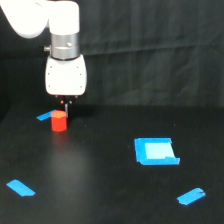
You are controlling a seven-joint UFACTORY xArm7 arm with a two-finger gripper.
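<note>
A red block [59,122] stands on the dark table at the left. My gripper [66,104] points down just behind and above it, its thin fingers close to the block's upper right edge. Whether the fingers touch the block or are apart from it is too small to tell. The width of the fingers does not show clearly either.
A white square framed in blue tape [158,151] lies on the right. Loose strips of blue tape mark the front left [20,188], the front right [191,196] and the spot behind the block [44,116]. The table's middle is bare.
</note>
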